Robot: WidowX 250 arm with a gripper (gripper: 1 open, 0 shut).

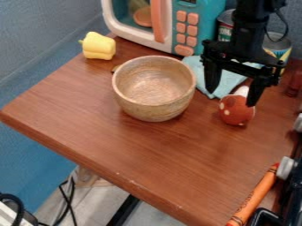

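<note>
My black gripper (232, 88) hangs at the right, over a light blue cloth (210, 73) and beside a red-and-white round toy (236, 109) on the table, its fingers apart. Left of it sits a wooden bowl (153, 89). Whether anything touches the fingers is hard to tell.
A toy microwave (189, 26) stands at the back, a yellow pepper (98, 46) at the back left, cans behind the arm. An orange crayon-like item (257, 192) lies at the front right. The table's left and front (118, 154) are otherwise clear.
</note>
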